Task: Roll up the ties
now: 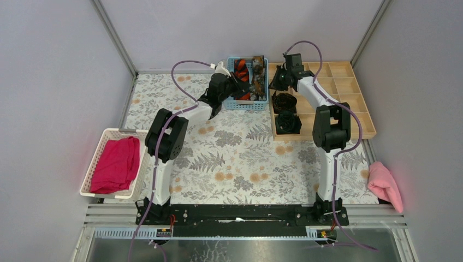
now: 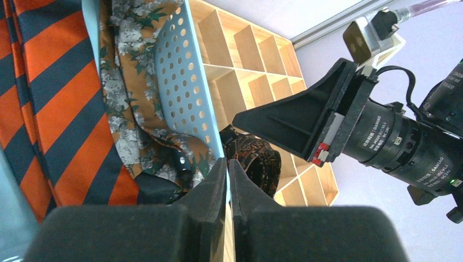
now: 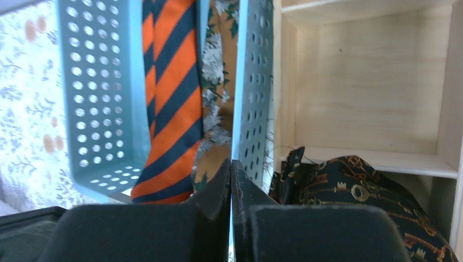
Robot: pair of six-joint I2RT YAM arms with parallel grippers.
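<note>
An orange-and-navy striped tie and a brown floral tie lie side by side in the blue basket. A dark patterned tie and a dark green tie, both rolled, sit in compartments of the wooden box. Over the basket is my left gripper; only a narrow gap shows between its fingers, and no tie is seen held there. My right gripper is above the basket's right edge beside the box, its fingers shut with nothing visible between them.
At the left stands a white basket with a red cloth. A pink cloth lies at the right edge. Most of the patterned tabletop in front is clear. Several box compartments are empty.
</note>
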